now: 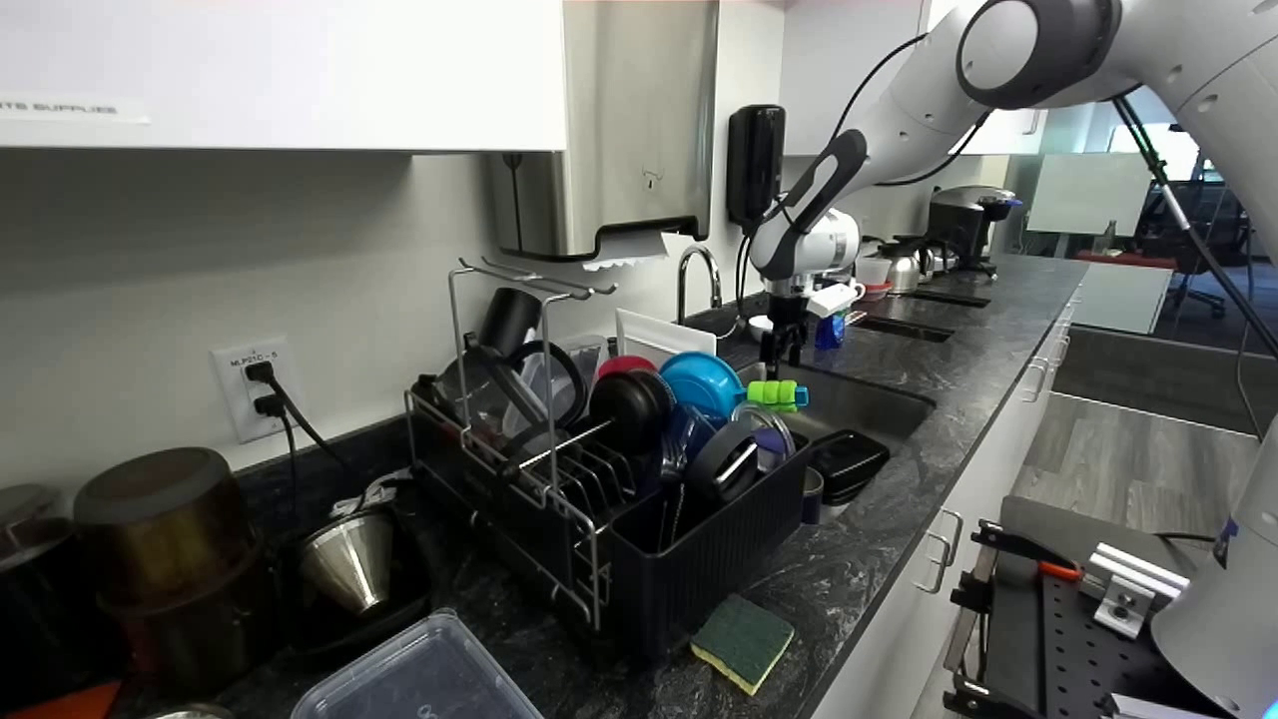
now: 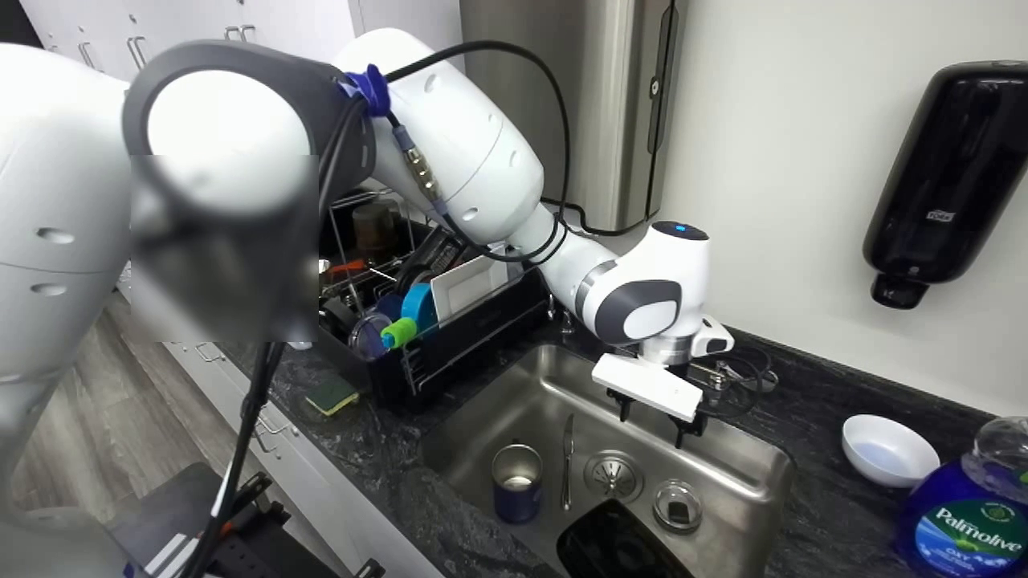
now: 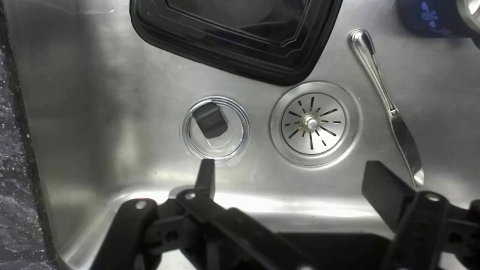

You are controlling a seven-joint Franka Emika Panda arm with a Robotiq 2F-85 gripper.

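My gripper hangs over the back part of the steel sink (image 2: pixel 453 424), its fingers spread wide with nothing between them. Below it in the wrist view lies a round clear lid (image 3: pixel 238 139) with a dark tab, near the left finger. A silver knife (image 3: pixel 380 85) rests to the right of the drain (image 3: pixel 313 123), its blade tip close to the right finger. Part of a black plastic container (image 3: pixel 234 58) shows at the top. A dark blue cup (image 2: pixel 517 496) stands upright in the sink, left of the knife in exterior view 2.
A full dish rack (image 1: pixel 719 539) stands beside the sink, with a green and yellow sponge (image 1: pixel 743 641) in front. On the counter, right of the sink in exterior view 2, are a white bowl (image 2: pixel 888 449) and a Palmolive bottle (image 2: pixel 973 520). The faucet (image 1: pixel 697 258) rises behind.
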